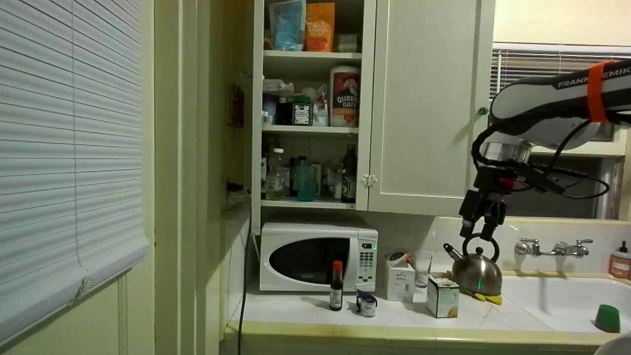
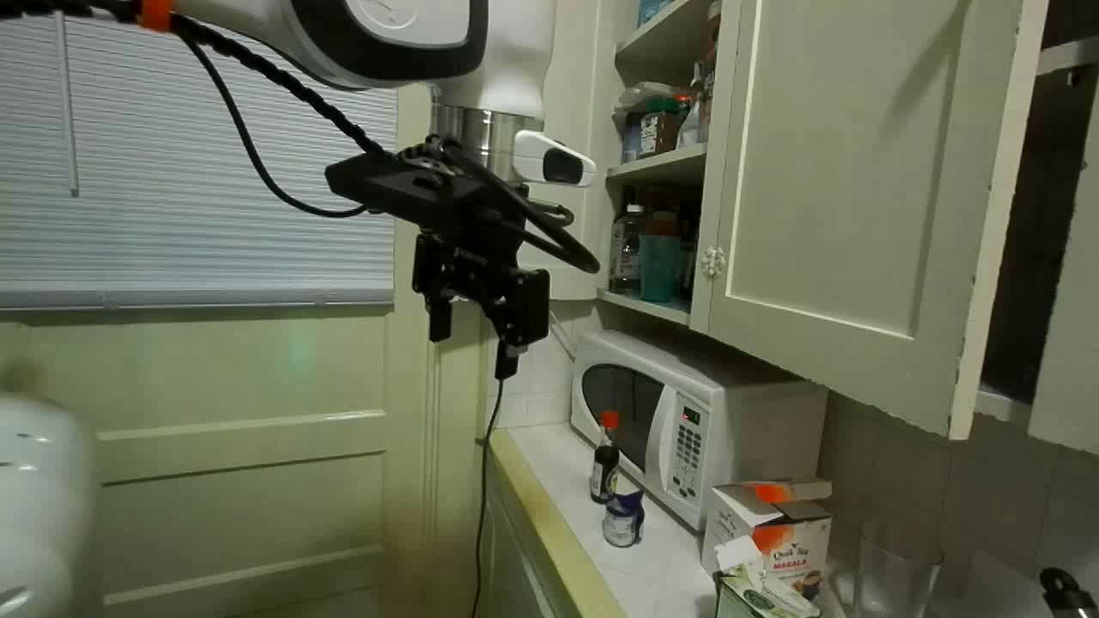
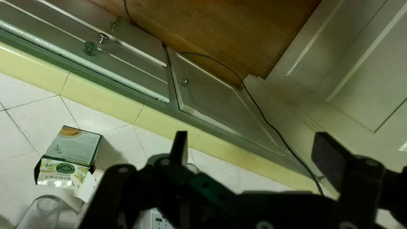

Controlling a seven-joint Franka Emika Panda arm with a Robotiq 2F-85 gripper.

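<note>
My gripper hangs in the air, pointing down, its fingers spread with nothing between them. Exterior view 2 also shows the gripper well above counter height, clear of everything. In the wrist view, one finger and the other finger stand wide apart over the counter edge. On the counter are a dark bottle with a red cap, a small blue-and-white jar, a green-white chamomile tea box with its flap open, a white tea box, a clear glass and a steel kettle.
A white microwave sits at the back left under open shelves packed with food and bottles. A cabinet door hangs beside them. The sink holds a green-topped item. Bare tile lies along the counter's front.
</note>
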